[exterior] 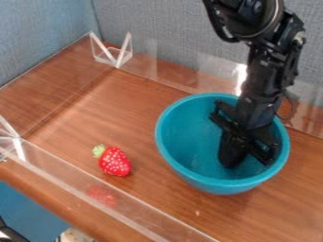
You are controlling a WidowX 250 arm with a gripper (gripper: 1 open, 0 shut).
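A large teal bowl (pixel 190 142) stands on the wooden table at the right of the camera view. My black gripper (pixel 235 151) reaches down inside it toward its right side; its fingertips are dark and hard to separate, and I see nothing clearly held. A red strawberry (pixel 115 163) with a pale green top lies on the table to the left of the bowl, apart from it.
Clear plastic barriers (pixel 151 69) run along the back and front edges of the table (pixel 101 104). Grey padded walls rise behind. The left half of the tabletop is mostly bare.
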